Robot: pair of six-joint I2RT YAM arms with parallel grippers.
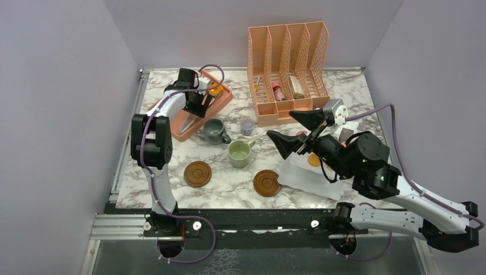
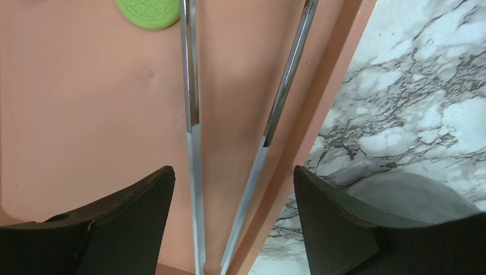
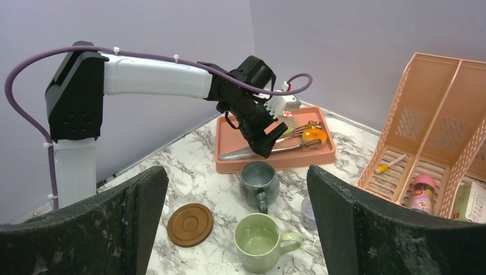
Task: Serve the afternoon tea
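Over the salmon tray (image 1: 225, 105) my left gripper stands open. Between and beyond its fingers, in the left wrist view, two long metal strips (image 2: 193, 103) lie on the tray floor and draw closer towards the bottom. They look like a pair of tongs, and nothing is gripped. A green disc (image 2: 150, 10) lies at the upper edge. My right gripper (image 1: 279, 125) is open and empty, above the table's right half. A grey mug (image 1: 215, 130) and a green mug (image 1: 239, 153) stand upright mid-table. Two brown coasters (image 1: 198, 173) lie in front of them.
Behind stands a tall salmon rack (image 1: 263, 109) holding a pink bottle (image 1: 278, 91) and a box (image 1: 296, 87). A small clear cup (image 1: 247, 126) sits near the mugs. White paper (image 1: 306, 182) lies under the right arm. The front left tabletop is clear except for a brown coaster.
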